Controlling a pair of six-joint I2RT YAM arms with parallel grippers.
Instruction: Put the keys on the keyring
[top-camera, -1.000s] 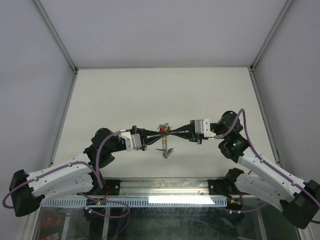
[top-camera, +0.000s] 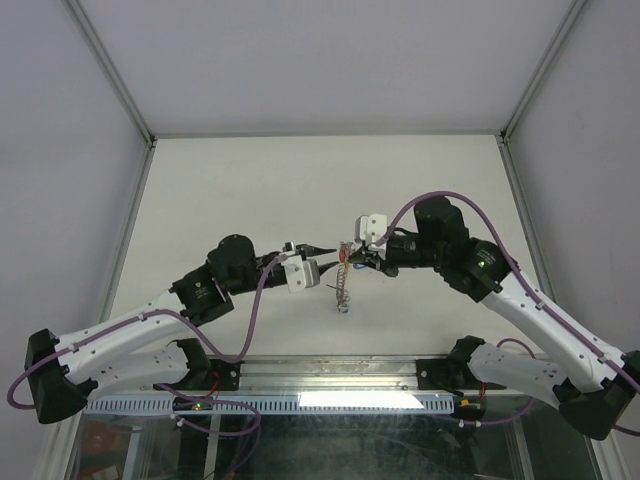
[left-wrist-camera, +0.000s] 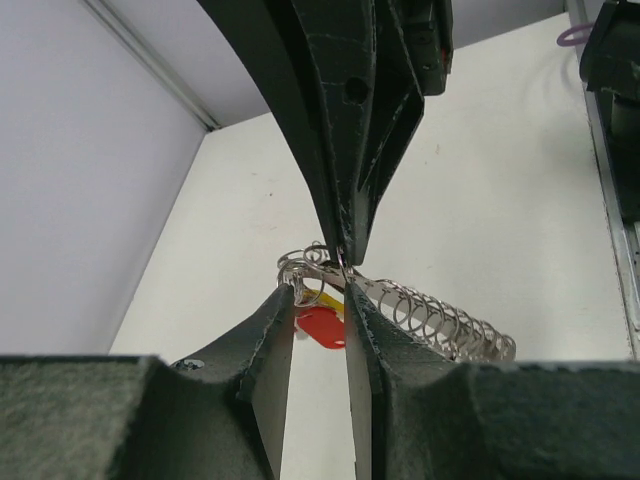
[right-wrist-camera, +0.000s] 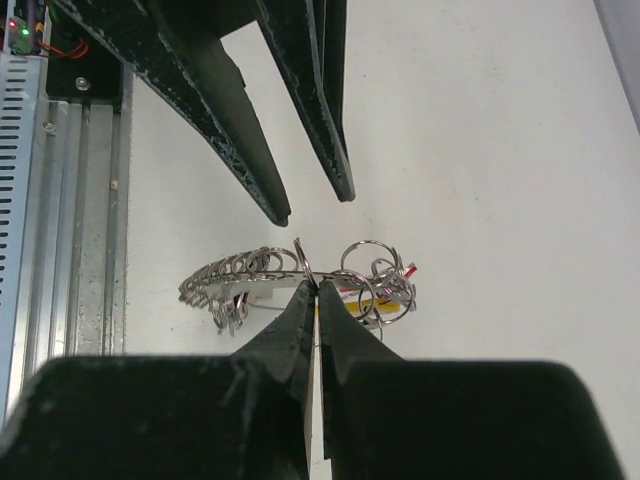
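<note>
A silver spring-like keyring coil (top-camera: 342, 285) hangs between my grippers above the white table in the top view. My right gripper is shut on a thin wire loop of the keyring, which rises from its fingertips in the right wrist view. Facing it, my left gripper (top-camera: 336, 258) is open, its two fingers apart. In the left wrist view the coil (left-wrist-camera: 440, 320) trails to the right, with loose loops close beyond the left fingertips. Red (left-wrist-camera: 322, 326) and yellow pieces dangle below those loops. Key shapes are hard to make out among the rings.
The white tabletop (top-camera: 260, 180) is bare behind and around the arms. A metal rail (top-camera: 330, 370) runs along its front edge, and grey walls (top-camera: 70, 150) close off the sides and back.
The left gripper's fingers have parted from the loops. The right gripper has turned and moved slightly back with the keyring. The coil has swung a little to the right.
</note>
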